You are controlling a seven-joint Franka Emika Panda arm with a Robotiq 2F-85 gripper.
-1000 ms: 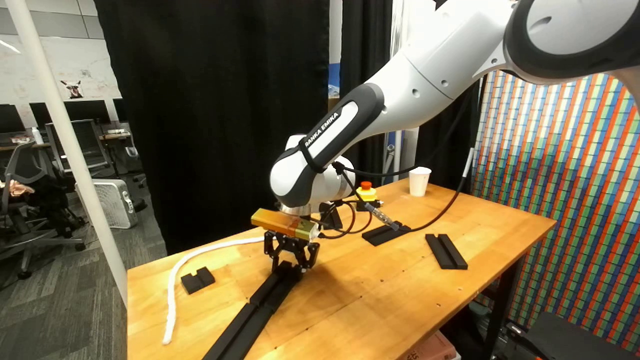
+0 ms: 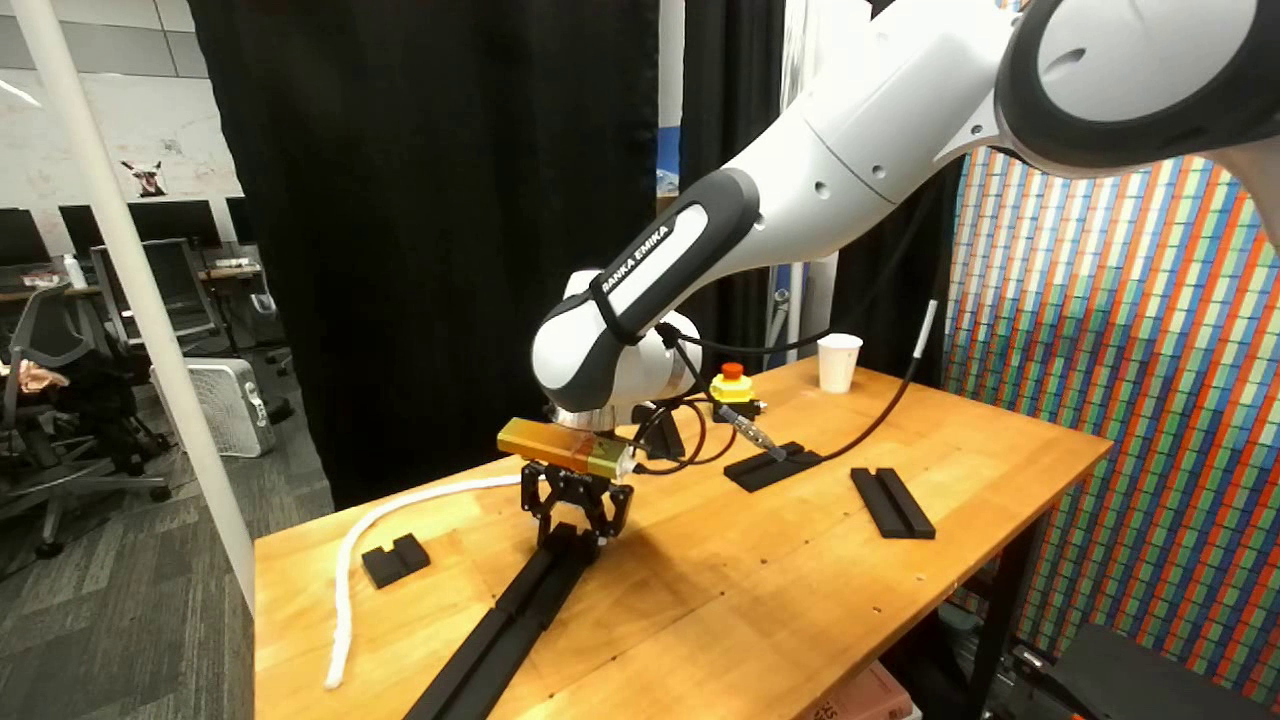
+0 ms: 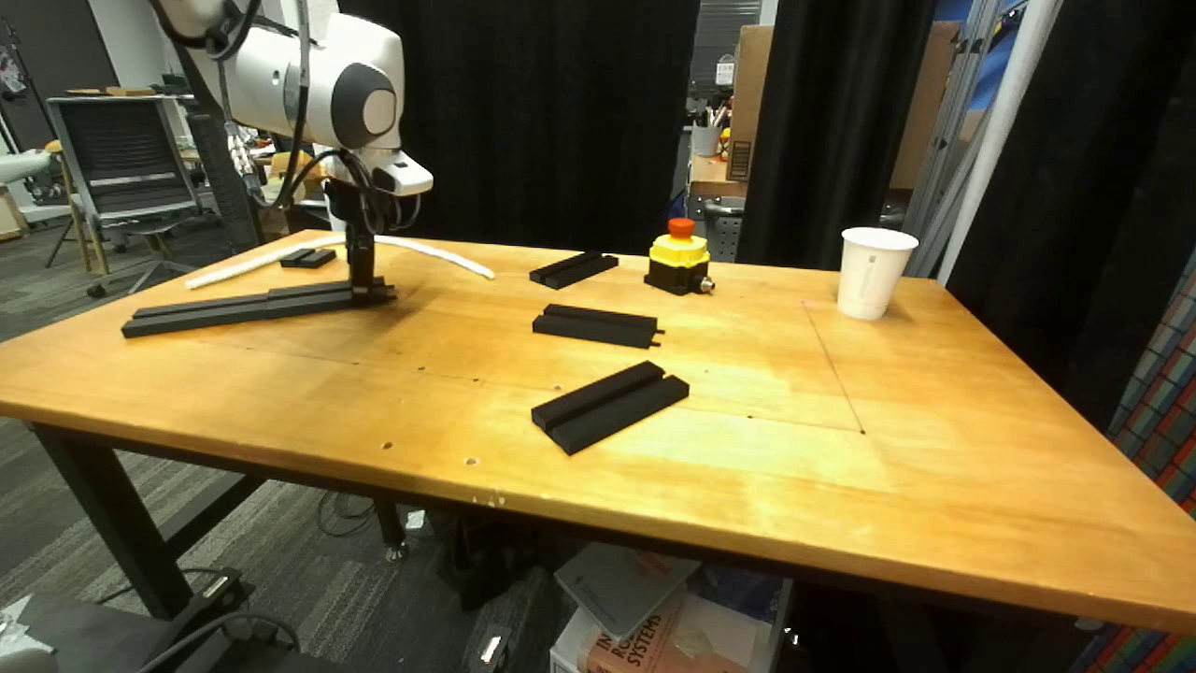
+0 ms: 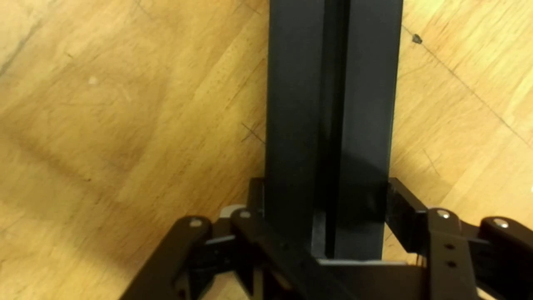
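My gripper points straight down and is shut on the near-robot end of a black grooved track piece. In the wrist view its fingers press against both long sides of the piece, whose groove runs between them. This piece lies on the wooden table in line with another black track piece, end to end. A slight step shows at their joint in exterior view 2, where the gripper sits at the right part of the row. Whether the ends are locked together cannot be made out.
Loose track pieces lie mid-table, with a short piece at the left. A white tube curves nearby. An emergency stop button and a paper cup stand at the back.
The arm and gripper have shifted slightly to the left in exterior view 1, and the held track's end has moved a little with them. The loose pieces look unmoved.
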